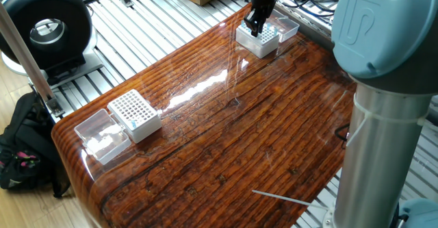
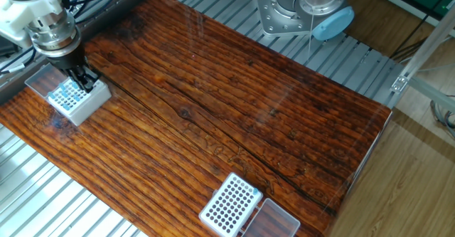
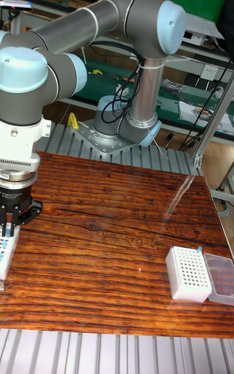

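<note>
My black gripper (image 1: 254, 31) is low over a white rack (image 1: 258, 46) near the table's far corner, its fingertips at the rack's top. Several small blue pieces (image 2: 69, 93) sit in that rack's holes. Whether the fingers are open or hold one of those pieces is too small to tell. At the opposite end of the table stands a second white rack (image 1: 135, 116). Most of its holes look empty; one blue piece (image 3: 199, 249) shows at a corner.
Clear open lids lie beside both racks, one lid (image 1: 102, 136) by the emptier rack and another lid (image 1: 285, 27) by the fuller one. The glossy wooden table (image 2: 234, 95) is bare between them. My arm's base (image 3: 104, 139) stands behind the table.
</note>
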